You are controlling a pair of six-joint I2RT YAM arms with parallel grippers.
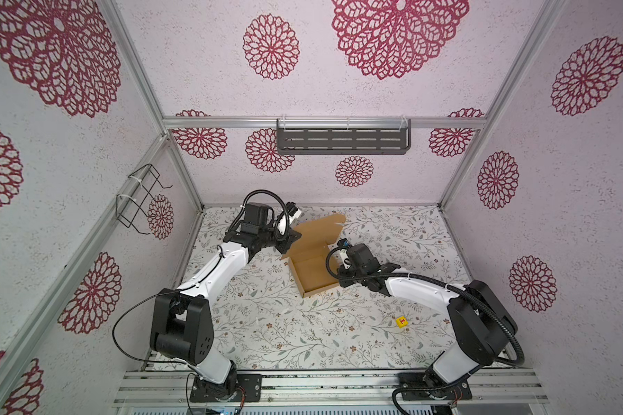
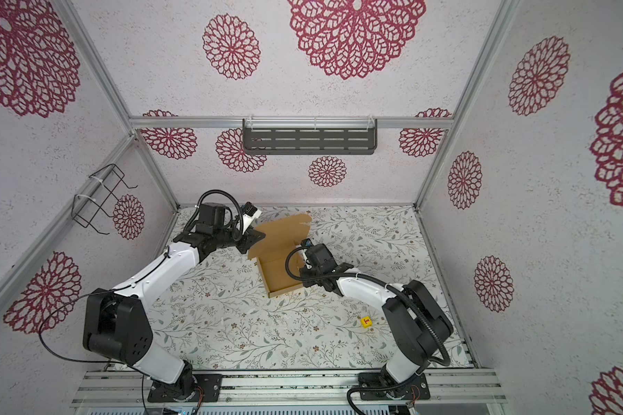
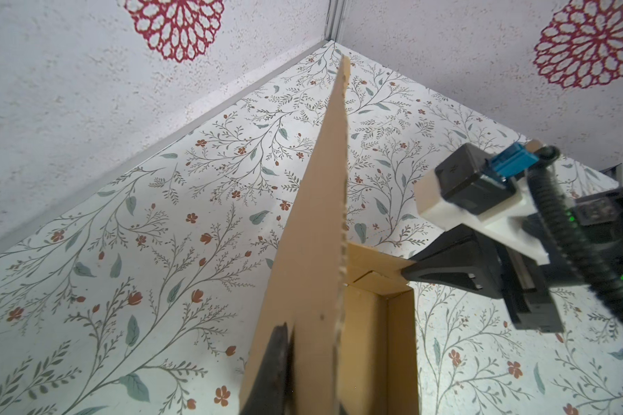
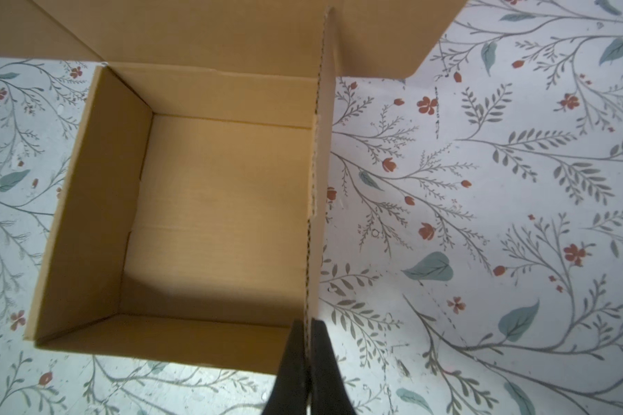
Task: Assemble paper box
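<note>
The brown cardboard box (image 1: pixel 314 272) is partly folded, its tray low on the table and its lid (image 1: pixel 318 231) standing up at the far side. My left gripper (image 1: pixel 292 238) is shut on the lid's left edge; in the left wrist view the lid (image 3: pixel 318 228) runs between dark fingers. On the other side my right gripper is shut on the thin upright right side wall (image 4: pixel 318 228). Seen in the right wrist view, the tray's floor (image 4: pixel 221 221) is empty and its left wall (image 4: pixel 104 200) and front wall stand up.
A small yellow cube (image 1: pixel 401 321) lies at the front right. The patterned table is clear in front of the box and at the far right. A grey rack (image 1: pixel 343 141) hangs on the back wall.
</note>
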